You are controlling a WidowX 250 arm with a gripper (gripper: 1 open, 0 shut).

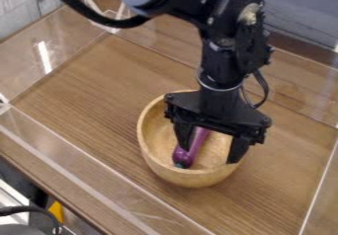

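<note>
My black gripper [208, 130] is lowered into a light wooden bowl [196, 172] at the lower middle, open, its two fingers spread toward either side of the bowl. A purple elongated object [185, 152] with a teal tip lies in the bowl between the fingers, partly hidden by the gripper.
The wooden table [73, 101] is clear to the left and right of the bowl. Black parts [27, 211] and a bit of yellow show at the lower left edge. A pale rim runs along the back.
</note>
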